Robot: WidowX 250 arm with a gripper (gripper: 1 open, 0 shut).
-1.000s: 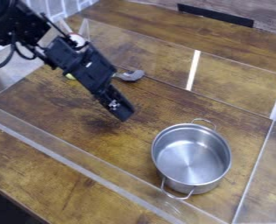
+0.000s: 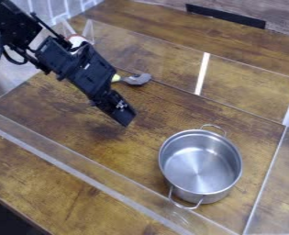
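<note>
My black gripper (image 2: 122, 115) points down-right over the wooden table (image 2: 97, 165), left of centre, its fingertips low near the surface; it looks shut, with nothing visible between its fingers. Behind it lie a small grey metal utensil (image 2: 138, 79) and a light green item, partly hidden by the arm. A steel pot (image 2: 198, 167) with two wire handles stands at the lower right, apart from the gripper.
Clear low walls (image 2: 285, 83) frame the work area. A white object (image 2: 78, 41) sits behind the arm at upper left. The table's middle and back right are open, apart from a white strip (image 2: 203, 73).
The arm has shifted slightly left and down since a second ago, with the fingertips moving a little leftward. The pot has not moved.
</note>
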